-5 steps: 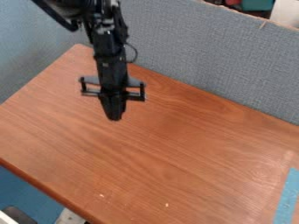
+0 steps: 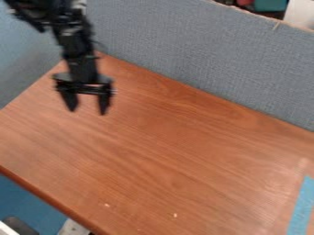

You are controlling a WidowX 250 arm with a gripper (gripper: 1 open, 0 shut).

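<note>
My black gripper [image 2: 87,104] hangs above the back-left part of a bare wooden table [image 2: 172,165], slightly blurred. Its two fingers stand apart, open, with nothing visible between them. The arm reaches up out of the top-left of the view.
A grey padded wall [image 2: 208,64] runs along the table's back. A light blue strip [image 2: 300,204] lies at the right edge. Some small items show beyond the wall at top right and past the table's lower-left corner. The tabletop is clear.
My gripper has moved left and slightly up from nearer the middle. Its fingers, close together a second ago, now stand apart.
</note>
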